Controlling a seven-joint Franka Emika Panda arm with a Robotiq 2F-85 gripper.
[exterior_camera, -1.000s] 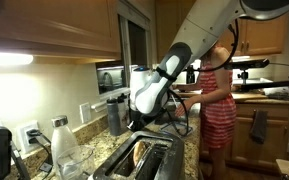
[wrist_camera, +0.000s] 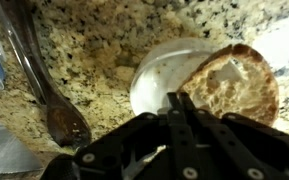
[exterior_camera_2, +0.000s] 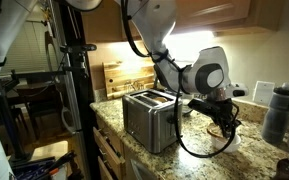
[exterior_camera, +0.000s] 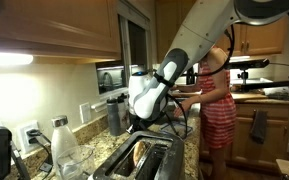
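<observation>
In the wrist view, a browned bread slice (wrist_camera: 242,88) with a dark crust lies partly over a white dish (wrist_camera: 156,80). My gripper is shut on the slice's near edge. From the second exterior view, my gripper (exterior_camera_2: 230,124) points down beside the toaster, with the bread (exterior_camera_2: 215,130) at the white dish (exterior_camera_2: 224,143). Whether the slice rests fully on the dish is hard to tell. The silver toaster (exterior_camera_2: 152,126) stands to the left there. Another bread slice (exterior_camera: 139,153) shows in the toaster (exterior_camera: 122,163) in the first exterior view.
A dark spoon (wrist_camera: 66,122) lies left of the dish in the wrist view. Dark bottles (exterior_camera_2: 279,115) stand at the right by the wall. A clear bottle (exterior_camera: 62,140) is left of the toaster. The granite counter (exterior_camera_2: 164,163) is bare in front.
The arm has shifted slightly, its upper part sitting a little differently. The toaster and the bread in it have not moved.
</observation>
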